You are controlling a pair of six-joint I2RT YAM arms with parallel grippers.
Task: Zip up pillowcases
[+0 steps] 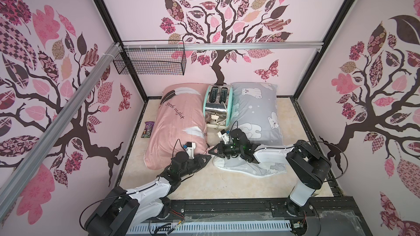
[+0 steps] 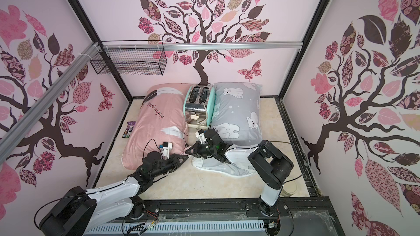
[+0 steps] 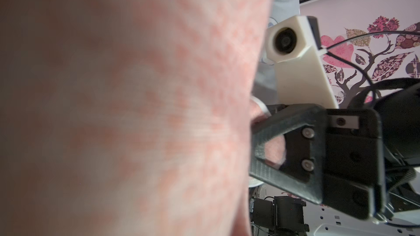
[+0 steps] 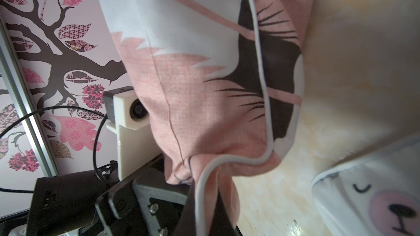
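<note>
The pink pillowcase (image 1: 177,126) with feather print lies on the left; the grey bear pillowcase (image 1: 256,113) lies on the right, its white-edged loose end spread toward the front. My right gripper (image 1: 212,150) is shut on the pink case's near right corner, where fabric and white piping run down between its fingers in the right wrist view. My left gripper (image 1: 203,160) is at the same corner, just left and in front of it; pink fabric fills much of the left wrist view, hiding how its fingers stand.
A mint toaster (image 1: 217,107) stands between the pillows. A candy bag (image 1: 147,129) lies at the left. A wire basket (image 1: 148,61) hangs on the back rail. Bare floor shows along the front.
</note>
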